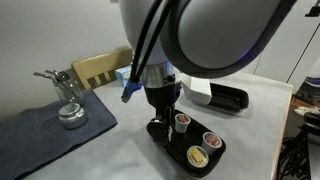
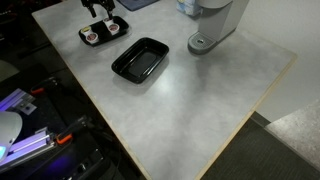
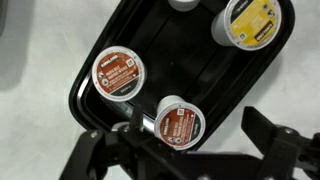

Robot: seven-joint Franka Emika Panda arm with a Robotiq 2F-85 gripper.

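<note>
Several single-serve coffee pods stand in a black tray (image 1: 175, 158). In the wrist view, one orange-labelled pod (image 3: 181, 125) lies between the spread fingers, nearer the left one, with bare space on its right. Another orange-labelled pod (image 3: 118, 73) is up and to the left, and a yellow-labelled pod (image 3: 252, 22) sits at the tray's upper right. Part of a further pod shows at the top edge. My gripper is open above the tray edge and grips nothing. Exterior view 1 has the gripper (image 1: 162, 118) over the tray's left part, hiding some of it.
An empty black tray (image 2: 141, 61) lies on the light table, near a grey-white coffee machine (image 2: 207, 25). A metal utensil holder (image 1: 64, 90) and a metal jar (image 1: 72, 116) stand on a dark mat (image 1: 35, 140). Bare table stretches left of the pod tray.
</note>
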